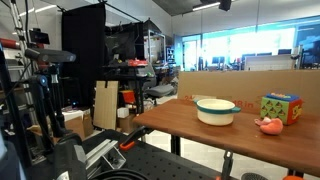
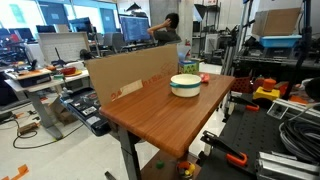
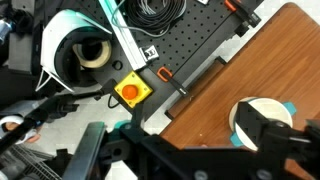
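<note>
A whitish round pot with a teal band [image 1: 217, 112] stands upright on the wooden table [image 1: 180, 118]. To its right lies a reddish-pink object [image 1: 269, 126], in front of a multicoloured box [image 1: 281, 107]. My gripper is open, its dark fingers spread wide with nothing held between them. In the wrist view the right finger covers part of the pot [image 3: 272, 106], seen from above. Exterior view 1 shows only a dark tip of the gripper at the top edge, high above the table; the rest is out of frame.
A cardboard panel [image 2: 140, 78] runs along the table's far side. The near part of the tabletop [image 2: 165, 122] is bare. Off the table, the wrist view shows a yellow box with an orange button [image 3: 131, 90], a tape roll [image 3: 92, 52] and coiled cable [image 3: 155, 12].
</note>
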